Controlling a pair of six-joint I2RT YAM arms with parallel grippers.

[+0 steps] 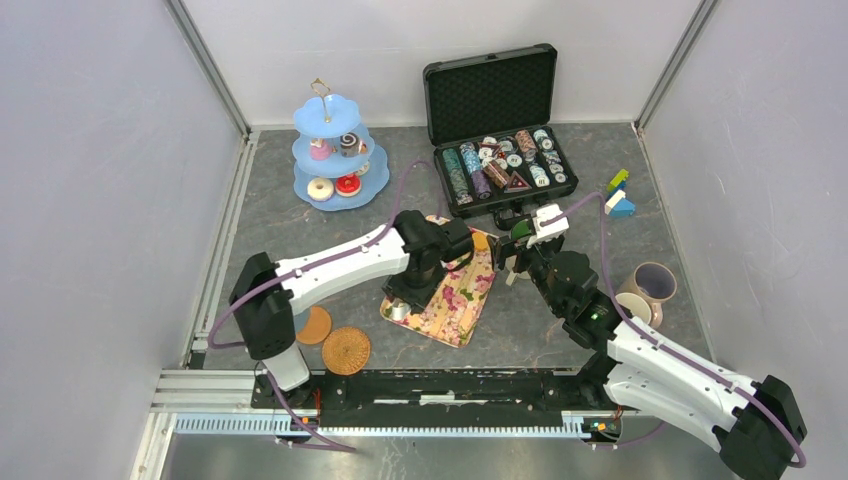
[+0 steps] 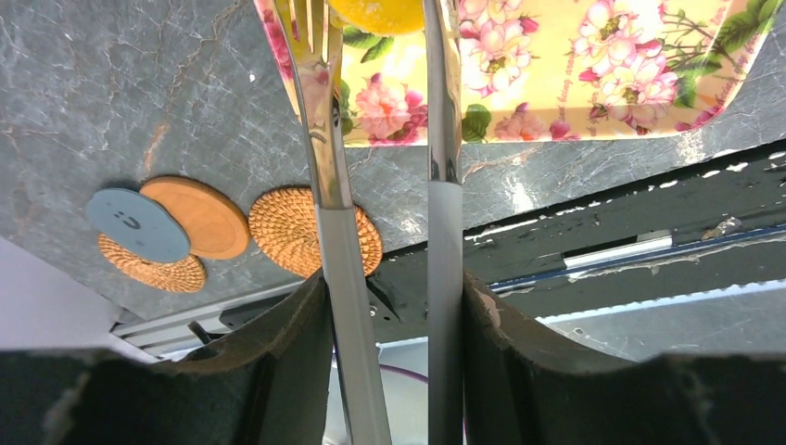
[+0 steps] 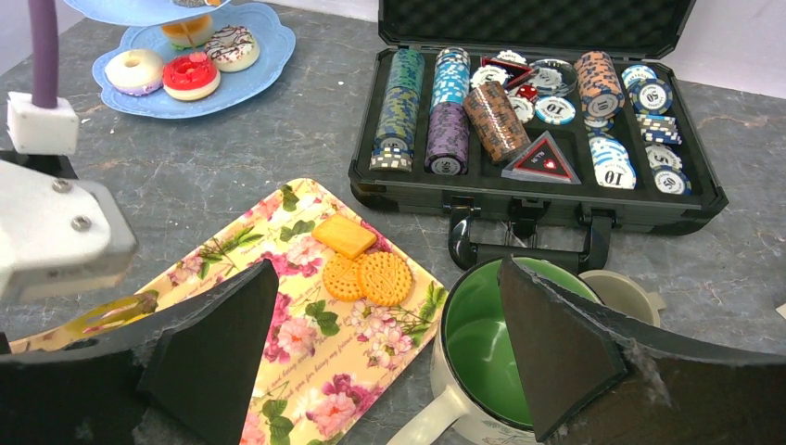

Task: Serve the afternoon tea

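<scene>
The grey-handled metal tongs [image 2: 343, 278], one side forked, are gripped by my left gripper. At their tips, a yellow slice [image 2: 380, 13] is cut off by the top of the left wrist view; whether it is clamped I cannot tell. Beneath them lies the flowered tray [image 2: 547, 88]. Biscuits [image 3: 366, 276] and a rectangular orange cracker [image 3: 344, 235] rest on its far end. My right gripper is open, its right-hand finger overlapping the green-lined mug [image 3: 482, 324]; contact is unclear. The three-tier blue stand [image 1: 325, 120] carries donuts and cakes at back left.
An open case of poker chips [image 1: 500, 170] stands at the back. Woven coasters [image 1: 346, 350] and an orange coaster [image 1: 316, 323] lie front left. On the right are a large mug [image 1: 655, 281], a white cup [image 1: 634, 305] and coloured blocks [image 1: 619, 200].
</scene>
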